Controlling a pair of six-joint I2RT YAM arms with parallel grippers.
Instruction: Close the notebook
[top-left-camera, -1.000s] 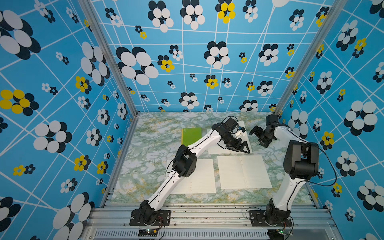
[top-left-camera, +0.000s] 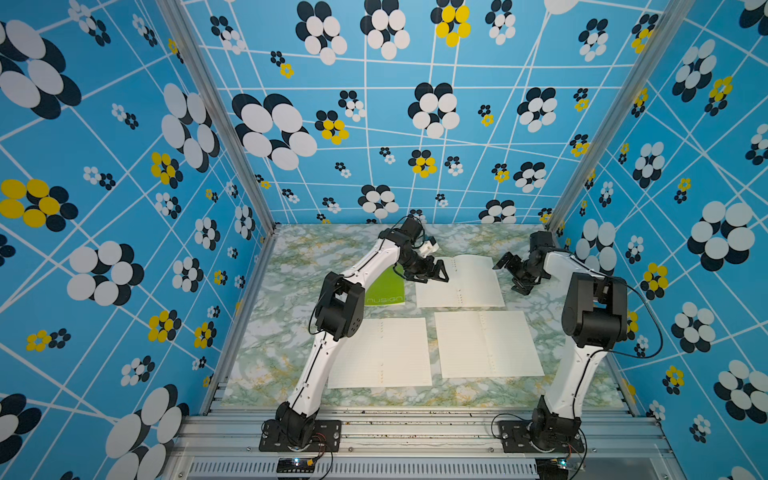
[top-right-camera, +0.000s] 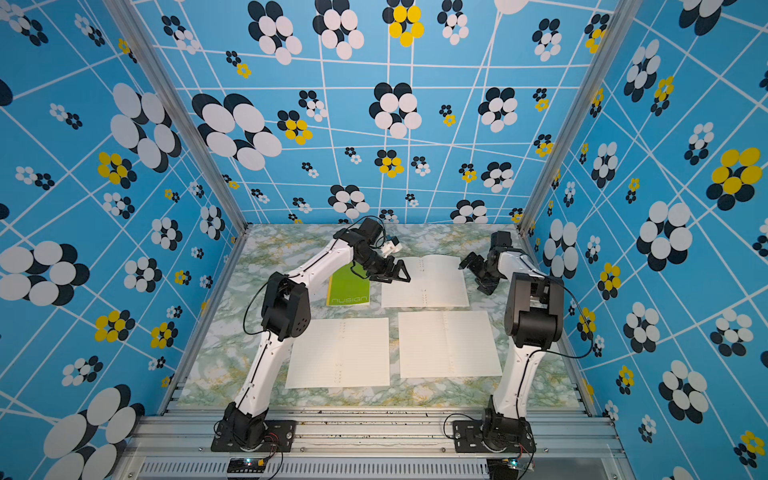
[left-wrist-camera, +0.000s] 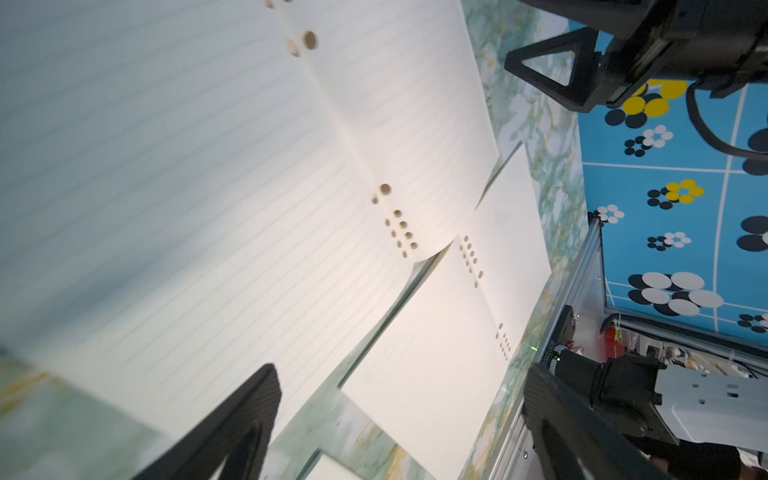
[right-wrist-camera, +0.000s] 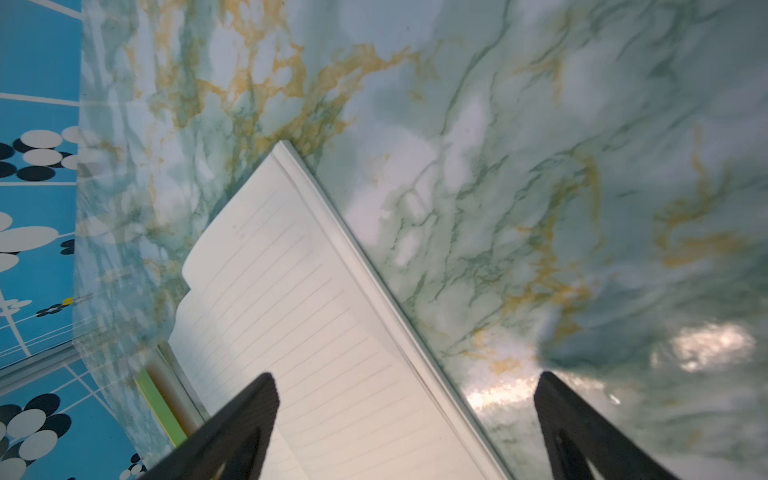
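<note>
An open notebook (top-left-camera: 472, 281) with cream pages lies at the back middle of the table. Above its left page is my left gripper (top-left-camera: 442, 272), fingers apart; in the left wrist view nothing sits between its blurred fingers. My right gripper (top-left-camera: 510, 273) hovers beside the same notebook's right edge. Its fingers (right-wrist-camera: 240, 424) stand wide apart in the right wrist view, with that notebook's lined page and edge below. Two more open notebooks lie in front, a left one (top-left-camera: 404, 352) and a right one (top-left-camera: 512, 344). A closed green notebook (top-left-camera: 387, 289) is at the back left, partly behind my left arm.
Bare marble table (top-left-camera: 280, 280) stretches to the left, with a narrower strip at the right. Patterned blue walls enclose the sides and back. Only small gaps separate the notebooks.
My left gripper has swung left, from over the back notebook's right page to its left page. That notebook's right back corner, raised before, now lies lower. The right arm has barely shifted.
</note>
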